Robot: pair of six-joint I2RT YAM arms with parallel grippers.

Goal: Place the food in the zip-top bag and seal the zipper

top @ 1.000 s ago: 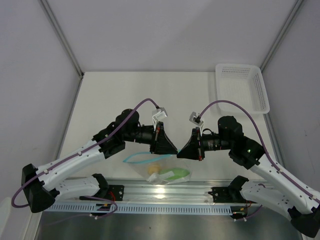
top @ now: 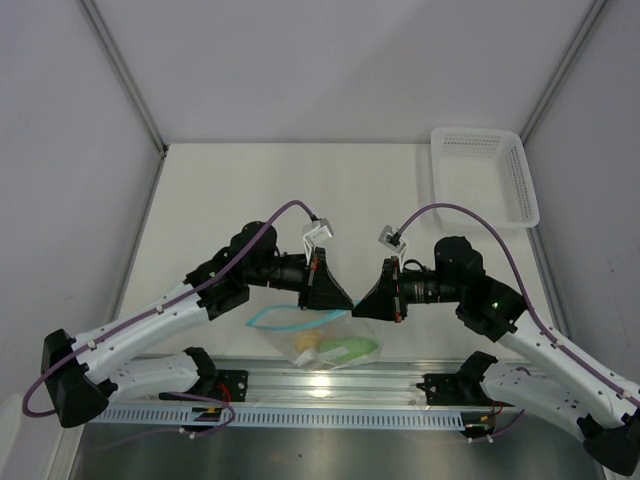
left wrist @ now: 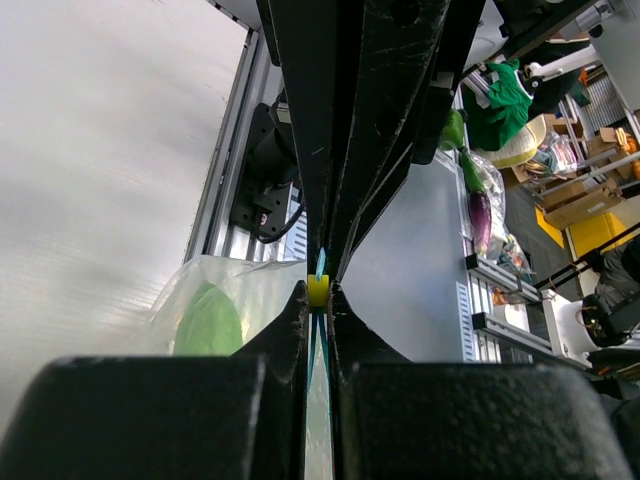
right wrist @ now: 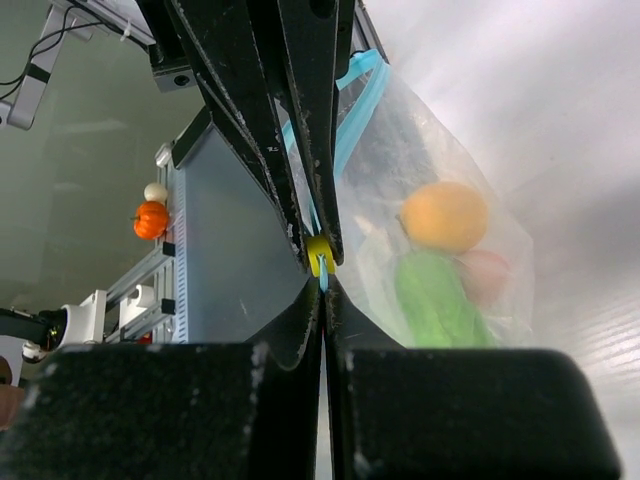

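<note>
The clear zip bag (top: pixel 290 340) with blue zipper hangs below my grippers near the table's front edge. Inside are a green item (right wrist: pixel 430 295), a yellow item (right wrist: pixel 443 215) and a pink one (right wrist: pixel 482 275). My left gripper is shut on the bag's zipper strip, at a small yellow piece on it. My right gripper sits fingertip to fingertip with the left, shut at the blue zipper strip, which shows at its tips.
An empty white basket (top: pixel 480 175) stands at the back right of the table. The table's back and left (top: pixel 220 190) are otherwise clear. The front metal rail runs just beyond the bag.
Both arms have moved very slightly toward the front of the table; otherwise little differs.
</note>
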